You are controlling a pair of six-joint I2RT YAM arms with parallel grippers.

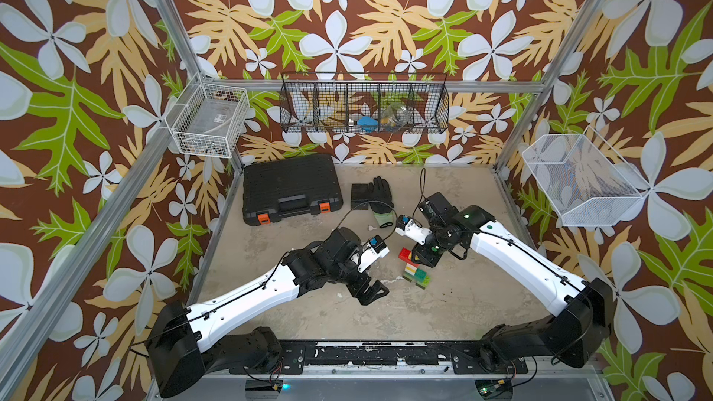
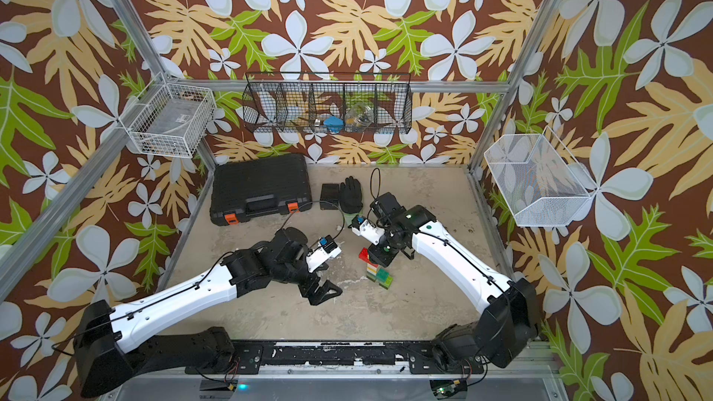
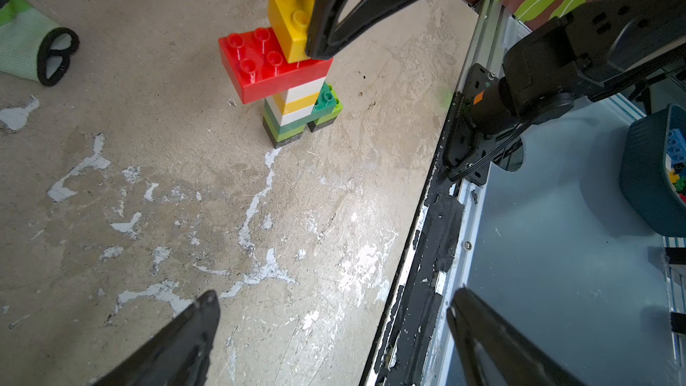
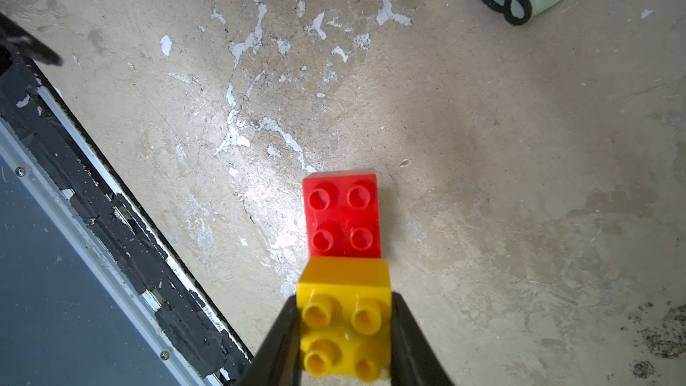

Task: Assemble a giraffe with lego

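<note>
A brick stack stands upright on the table. Its green and teal base (image 3: 287, 130) carries white and yellow layers (image 3: 296, 102), topped by a long red brick (image 3: 246, 75) that overhangs one side. My right gripper is shut on a yellow brick (image 4: 343, 275), one finger on each side. In the left wrist view this brick sits over one end of the red brick, seemingly touching it; whether it is fully seated I cannot tell. In the top left view my left gripper (image 1: 371, 292) hovers left of the stack, open, with only bare table between its fingers.
At the back lie a black toolbox (image 1: 291, 187) and a dark glove with a pale green cuff (image 3: 32, 46). A bin of loose bricks (image 3: 661, 171) stands beyond the table's front edge. Bare table lies left of the stack.
</note>
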